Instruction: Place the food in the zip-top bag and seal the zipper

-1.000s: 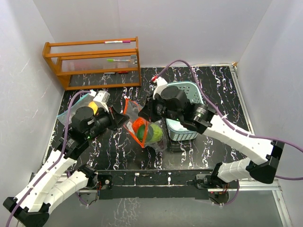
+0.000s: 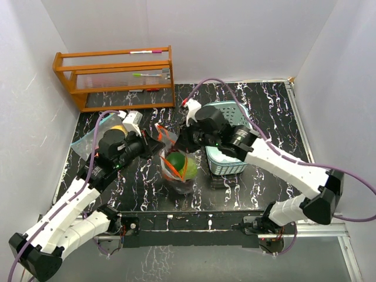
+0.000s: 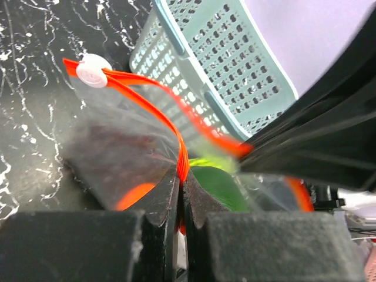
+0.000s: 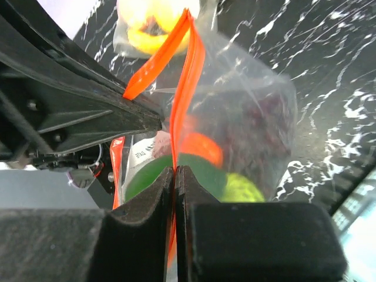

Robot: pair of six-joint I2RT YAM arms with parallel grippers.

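A clear zip bag [image 2: 183, 182] with orange zipper strips stands between my grippers, holding a green item [image 4: 200, 164], a lime-coloured one and orange shapes. My left gripper [image 2: 154, 144] is shut on the zipper strip; in the left wrist view the strip [image 3: 180, 150] runs down between its fingers, with a white slider [image 3: 90, 69] higher up. My right gripper [image 2: 183, 144] is also shut on the orange strip, which passes between its fingers in the right wrist view.
A light basket [image 2: 229, 167] stands right of the bag. A wooden rack [image 2: 117, 67] is at the back left, with another bag [image 2: 88, 141] holding yellow items below it. Dark marble worktop shows in front and around.
Both grippers have moved, the right one back leftward after swinging right, narrowing the gap between them.
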